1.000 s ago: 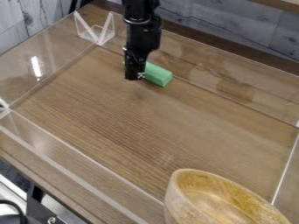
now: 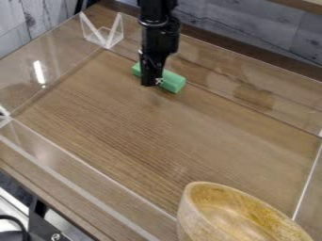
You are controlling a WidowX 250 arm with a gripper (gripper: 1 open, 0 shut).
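Observation:
My black gripper point(image 2: 150, 73) hangs low at the upper middle of the camera view, its fingertips at the left part of a green block point(image 2: 169, 82) lying on the wooden table point(image 2: 151, 151). The fingers look shut; whether anything is between them cannot be made out, as they overlap the block in this view.
A large pale yellow bowl point(image 2: 239, 215) stands at the bottom right. A clear plastic item point(image 2: 102, 33) is at the back left. The middle and right of the table are otherwise free.
The gripper shows only slight movement over the last second, shifting a little to the right, the green block staying where it was.

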